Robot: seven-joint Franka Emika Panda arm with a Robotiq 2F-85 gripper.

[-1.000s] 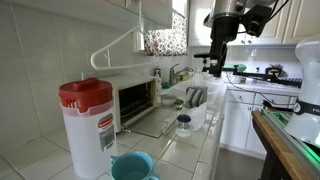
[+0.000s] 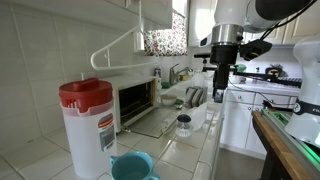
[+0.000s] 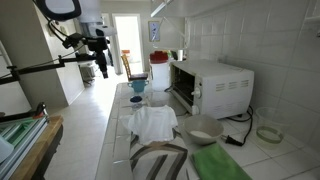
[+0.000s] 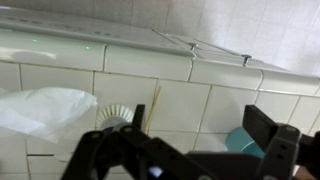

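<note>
My gripper (image 3: 90, 65) is in the air over the near edge of the tiled counter, its fingers apart and nothing between them. From the wrist view, its dark fingers (image 4: 268, 132) stand wide apart over white tiles. Below it are a round dish brush with white bristles and a thin wooden stick (image 4: 153, 108). A white cloth (image 4: 45, 110) lies at the left there, and a teal mug (image 4: 242, 141) is partly hidden behind the right finger. In exterior view 1 the dish brush (image 2: 184, 126) stands upright on the counter, and the mug (image 2: 132, 166) is nearest the camera.
A tall white container with a red lid (image 2: 89, 120) stands by the mug. The white toaster oven (image 3: 213, 88) is against the wall. A bowl (image 3: 203, 128), green cloth (image 3: 218, 163), striped towel (image 3: 158, 162) and glass dish (image 3: 271, 126) occupy the counter's other end.
In exterior view 1 my gripper has come down closer to counter height and its hand has tilted slightly. The objects on the counter have not moved.
</note>
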